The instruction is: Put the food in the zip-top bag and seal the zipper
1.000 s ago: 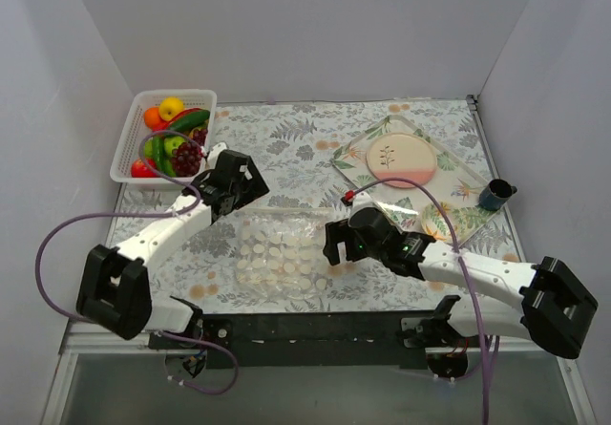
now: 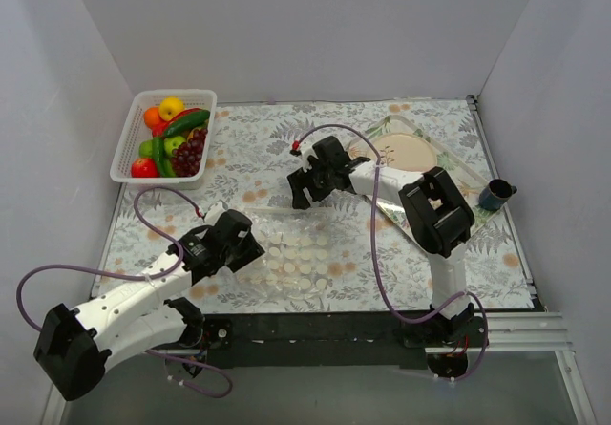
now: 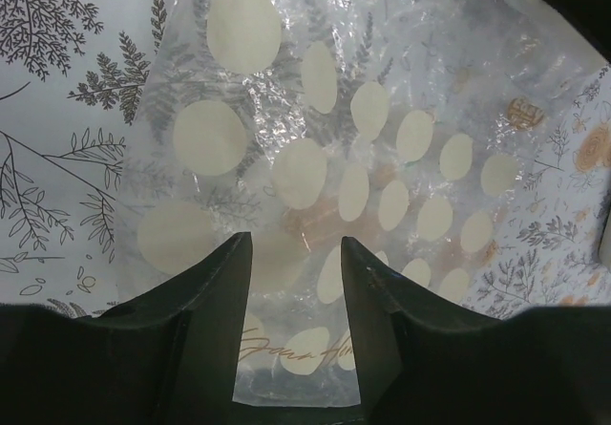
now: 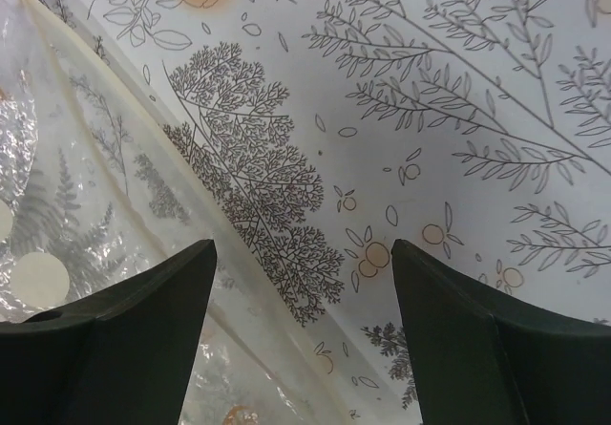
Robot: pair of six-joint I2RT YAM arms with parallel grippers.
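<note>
A clear zip top bag (image 2: 289, 256) with cream dots lies flat on the table. In the left wrist view the bag (image 3: 299, 173) spreads beneath my left gripper, which is part open and holds nothing. From above, that left gripper (image 2: 250, 252) is over the bag's left side. My right gripper (image 2: 301, 197) is near the far edge of the bag, toward its right end. In the right wrist view, the bag's zipper edge (image 4: 205, 210) runs diagonally past the right gripper, with bare tablecloth between its open fingers. Food (image 2: 177, 138) fills the basket at the back left.
The white basket (image 2: 122, 148) holds fruit and vegetables. A patterned tray (image 2: 458, 172) with a round plate (image 2: 401, 150) is at the right, and a dark mug (image 2: 495, 194) stands on its edge. The table's back middle is clear.
My left gripper has come forward from beside the basket to the bag's left side. The right gripper has swung back and left, from the bag's right side to its far edge.
</note>
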